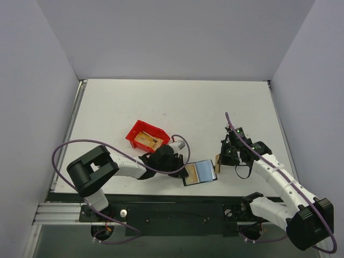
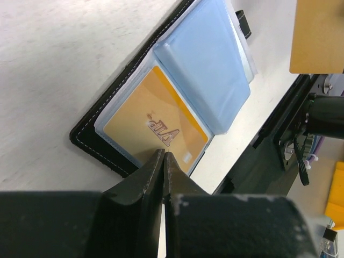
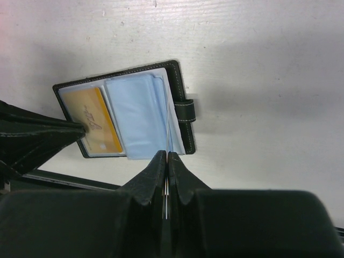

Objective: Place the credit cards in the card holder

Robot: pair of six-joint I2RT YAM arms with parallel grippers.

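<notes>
The card holder (image 1: pixel 204 179) lies spread out near the table's front edge, black-rimmed with pale blue leaves. In the left wrist view a gold card (image 2: pixel 156 115) rests in its sleeve, beside the raised blue leaf (image 2: pixel 207 59). My left gripper is over the holder's left end, fingertips close together at that card; whether they grip anything is hidden. To the holder's right, my right gripper (image 1: pixel 220 156) is shut on another gold card (image 1: pixel 217 163), which stands clear above the table in the left wrist view (image 2: pixel 317 37) and edge-on in the right wrist view.
A red basket (image 1: pixel 161 134) with several cards inside stands left of the middle, just beyond the left arm. The table's back half (image 1: pixel 183 102) is bare. A dark edge borders the front, close to the holder.
</notes>
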